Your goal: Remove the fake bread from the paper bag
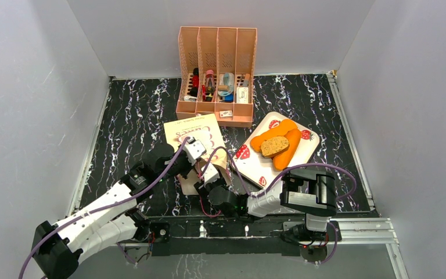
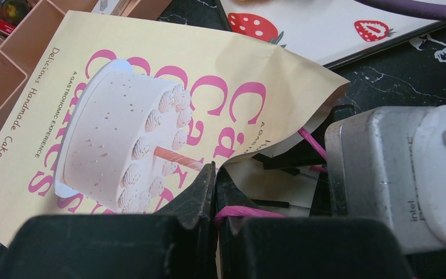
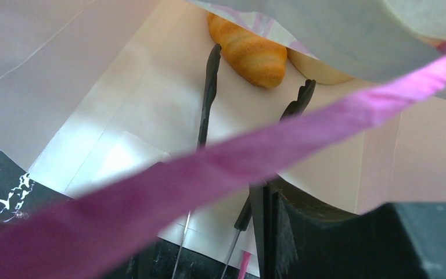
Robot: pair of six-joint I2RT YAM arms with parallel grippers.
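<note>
A cream paper bag (image 1: 186, 131) with a printed cake lies flat on the marble table. My left gripper is shut at the bag's mouth, by a pink handle (image 2: 250, 212); whether it pinches paper is unclear. My right gripper (image 1: 203, 180) is at the open end; in the right wrist view dark tongs or utensils (image 3: 209, 81) reach inside toward a golden bread roll (image 3: 250, 52), with a paler piece (image 3: 319, 72) behind it. The blurred pink handle crosses that view and hides much of the right fingers, which stand part open.
A pink divided organizer (image 1: 217, 107) with small items stands at the back. A strawberry plate (image 1: 255, 168) with orange and brown food pieces (image 1: 276, 145) lies to the right. Bare table shows at the left.
</note>
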